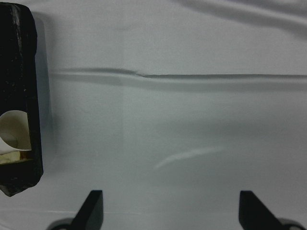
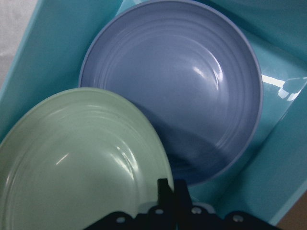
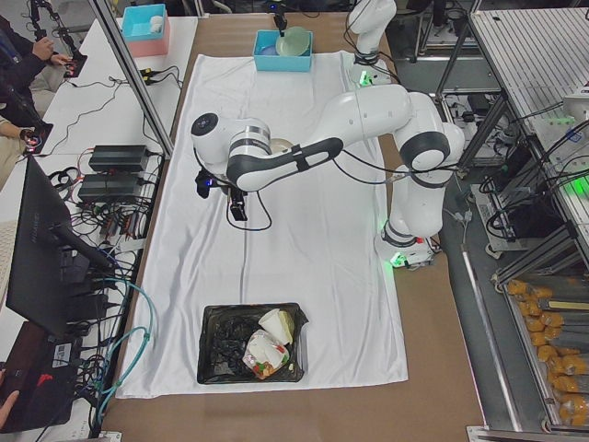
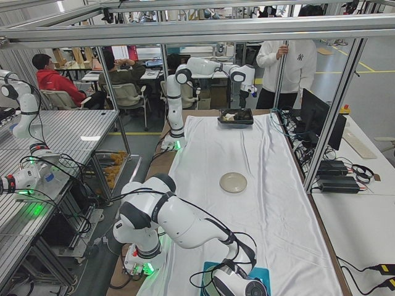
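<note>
My right gripper is shut on the rim of a green plate (image 2: pixel 72 163), which sits tilted or resting over a blue plate (image 2: pixel 177 81) inside a light blue bin (image 3: pixel 282 63) at the far end of the cloth. My left gripper stands open above the white cloth, with nothing between its fingers. A black tray (image 3: pixel 212 343) holding cups and scraps lies at the near end in the camera left view; part of it shows at the left of the left wrist view.
A beige plate (image 4: pixel 233 182) lies mid-cloth, partly hidden by my left arm in the camera left view. The rest of the cloth (image 3: pixel 184 276) is largely clear. Monitors, cables and metal frame posts border the table.
</note>
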